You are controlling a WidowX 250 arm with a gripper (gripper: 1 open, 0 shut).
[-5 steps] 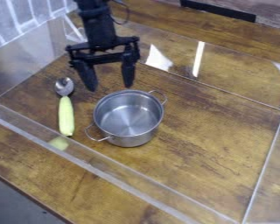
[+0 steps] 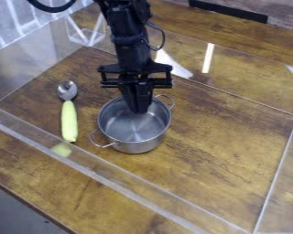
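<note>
A steel pot (image 2: 135, 135) with two wire handles sits on the wooden table. The black gripper (image 2: 136, 99) is lowered over the pot's back part, its tips reaching down to the rim or just inside; whatever is between its fingers is hidden by the gripper body. Left of the pot lie a spoon (image 2: 67, 90) and a pale yellow, long object (image 2: 69, 121), possibly a corn cob.
Clear plastic walls surround the work area, crossing the front left and right side. The wooden table (image 2: 222, 146) is bare to the right of the pot. A dark bar runs along the back right edge.
The gripper has moved right and down from above the pot's back left onto the pot, and its fingers appear closer together. The pot, spoon and yellow object look unmoved.
</note>
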